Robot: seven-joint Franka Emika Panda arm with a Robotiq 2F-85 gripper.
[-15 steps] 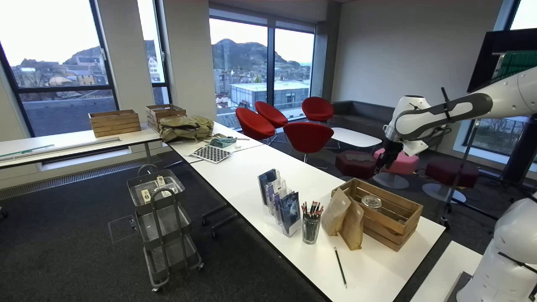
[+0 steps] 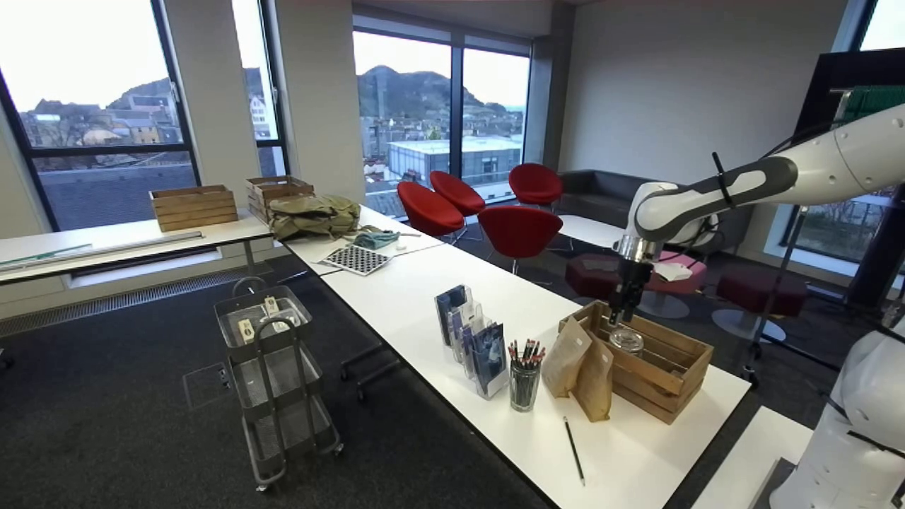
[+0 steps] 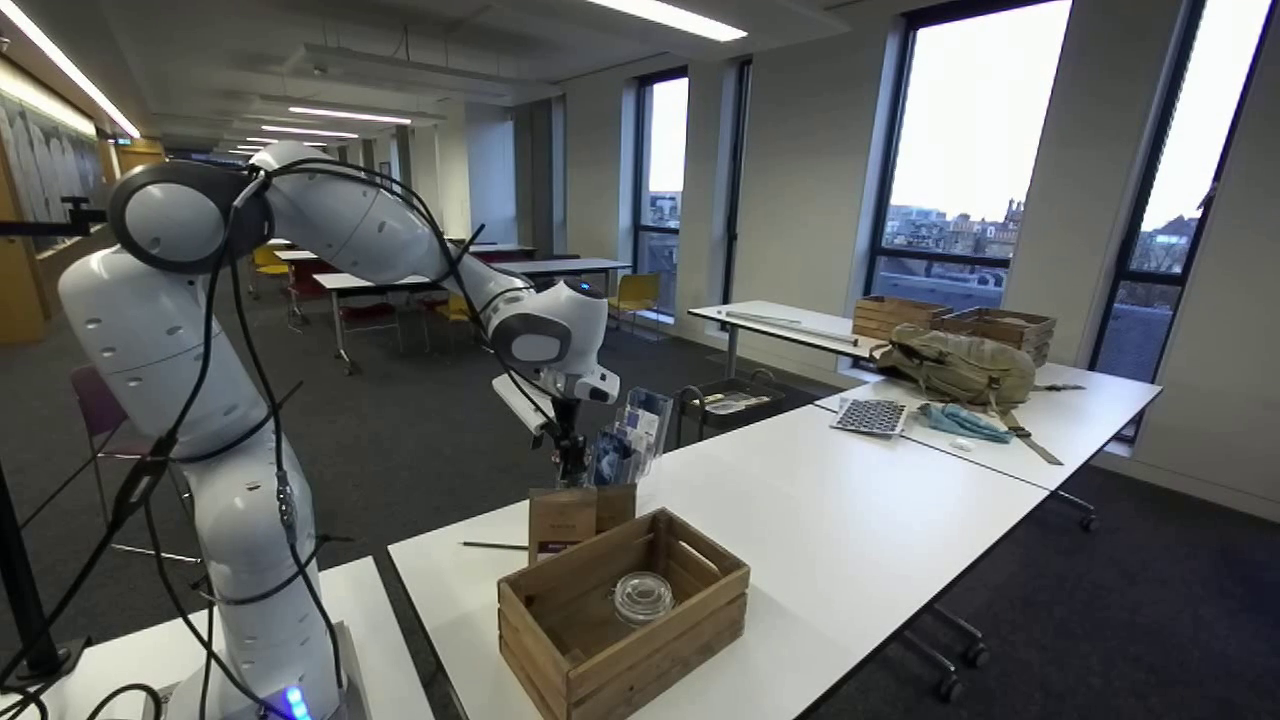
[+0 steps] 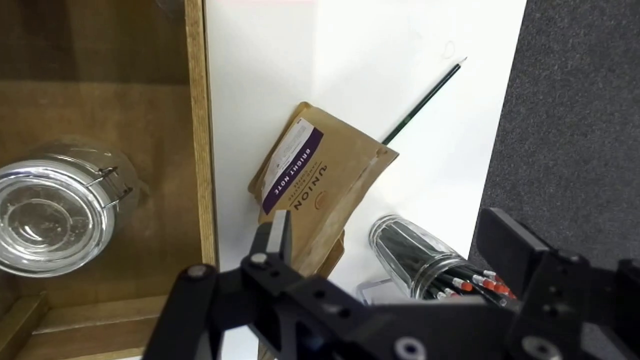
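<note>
In the wrist view my gripper is open, its two dark fingers wide apart with nothing gripped. Below it, two brown paper coffee bags stand side by side on the white table. To their right in that view is a glass of pencils, and a single dark pencil lies on the tabletop. On the other side of the bags is a wooden crate with a clear lidded glass jar inside. From the second exterior view, my gripper hangs above the bags.
A clear leaflet holder stands beside the pencil glass. Farther along the table lie a checkered board, a teal cloth and an olive backpack. The table's middle stretch is clear.
The arm has swung left in the first exterior view and come lower, with the gripper now pointing more steeply down. Crate, jar, bags and pencils remain in place.
</note>
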